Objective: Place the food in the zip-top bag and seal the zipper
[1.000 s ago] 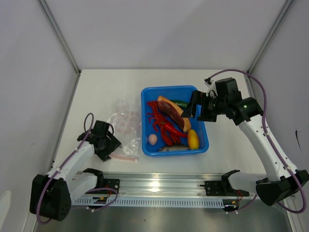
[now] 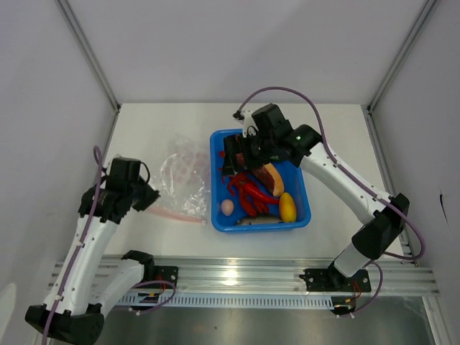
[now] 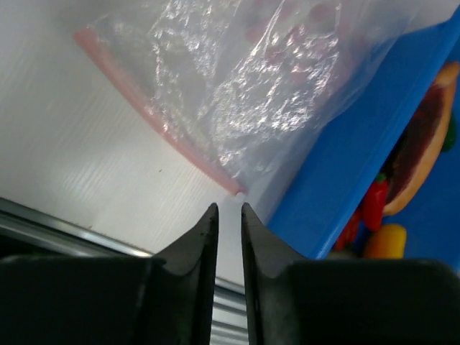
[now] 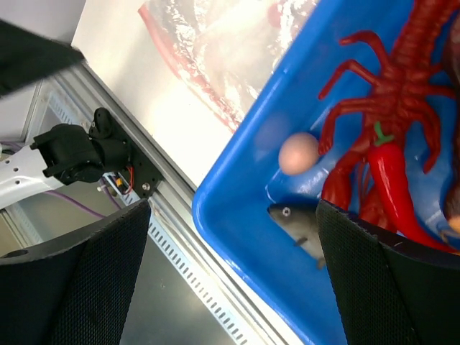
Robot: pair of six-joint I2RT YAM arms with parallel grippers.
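The clear zip bag (image 2: 183, 176) lies flat left of the bin, its pink zipper strip (image 3: 158, 122) along the near edge. The blue bin (image 2: 302, 208) holds a lobster (image 4: 384, 100), red chili (image 4: 392, 187), egg (image 4: 298, 153), fish (image 4: 295, 226), hot dog (image 3: 420, 144), yellow item (image 2: 287, 208) and green item. My left gripper hangs above the bag near the bin's left edge, fingertips slightly apart, nothing between them. My right gripper (image 2: 233, 154) is over the bin, open and empty in its wrist view.
White table (image 2: 338, 215) has bare room right of the bin and behind the bag. Metal rails run along the near edge and the sides, with walls beyond.
My right gripper has swung leftward over the middle of the bin. My left gripper closed at the bag's pink zipper strip but didn't catch it. My left gripper has moved toward the back, away from the bag's near edge.
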